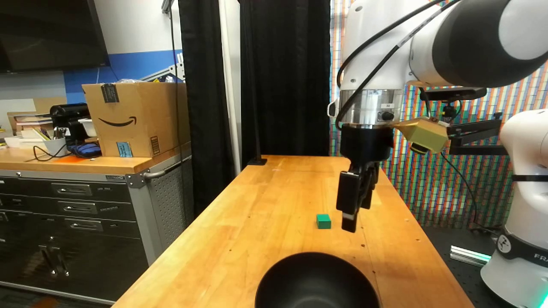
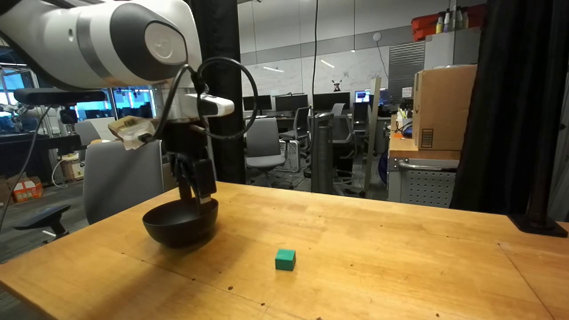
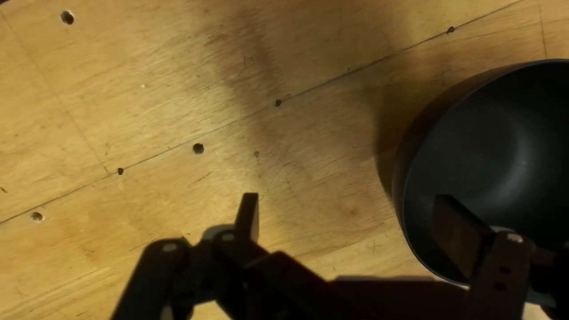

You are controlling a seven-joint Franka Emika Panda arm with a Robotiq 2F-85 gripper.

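A small green block (image 1: 323, 221) lies on the wooden table, also plain to see as a green block (image 2: 285, 259) in exterior view 2; the wrist view does not show it. The black bowl (image 1: 318, 281) stands at the near end in exterior view 1, and the wrist view has the bowl (image 3: 480, 138) at its right, empty where its inside shows. My gripper is open above the table, its fingers wide apart with nothing between them. One finger (image 3: 461, 234) overlaps the bowl's rim in the wrist view; contact cannot be told.
The table (image 2: 362, 224) is clear around the block. A black stand base (image 2: 537, 225) sits at the table's far right in exterior view 2. Off to the side, a cardboard box (image 1: 136, 120) rests on a separate workbench.
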